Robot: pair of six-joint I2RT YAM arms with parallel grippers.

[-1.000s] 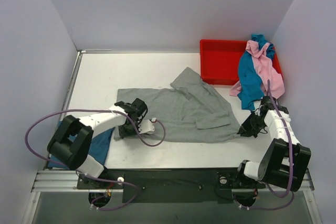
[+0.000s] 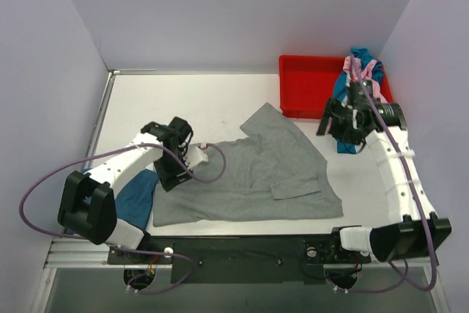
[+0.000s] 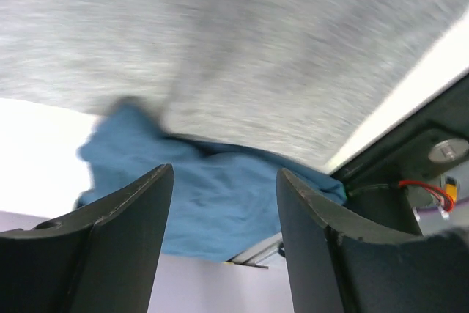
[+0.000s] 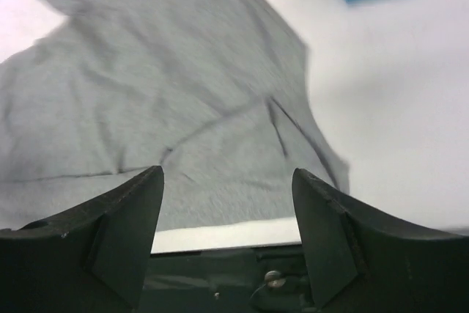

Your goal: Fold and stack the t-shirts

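Observation:
The grey t-shirt (image 2: 249,174) lies spread flat, a sleeve reaching up to the right and its lower band along the front edge. My left gripper (image 2: 173,171) is open over its left part; in the left wrist view the open fingers (image 3: 117,240) sit above grey and blue cloth. A blue shirt (image 3: 205,210) lies at the left. My right gripper (image 2: 329,126) is open and raised near the red bin, blurred in the top view; in the right wrist view nothing is between its fingers.
A red bin (image 2: 304,86) at the back right holds blue and pink shirts (image 2: 363,67) draped over its edge. The white table (image 2: 198,100) is clear at the back left. Side walls and the front edge bound the space.
The grey shirt has shifted toward the front edge. My right gripper has risen from the shirt's right end toward the bin, and my left gripper has moved back a little.

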